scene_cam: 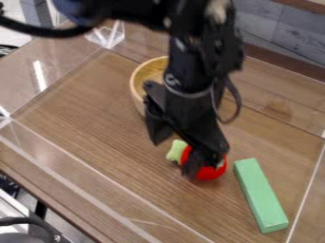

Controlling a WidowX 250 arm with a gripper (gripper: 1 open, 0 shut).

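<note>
My dark gripper (184,142) hangs low over a red round object with a pale green top (207,164), its open fingers reaching down on either side and partly covering it. Whether they touch it I cannot tell. A yellow bowl (147,74) is behind the arm, mostly hidden. A mint green bar (260,195) lies to the right of the red object.
The wooden table (76,152) is clear at the left and front. A clear plastic item (108,28) stands at the back left. A wooden edge or board runs along the back right.
</note>
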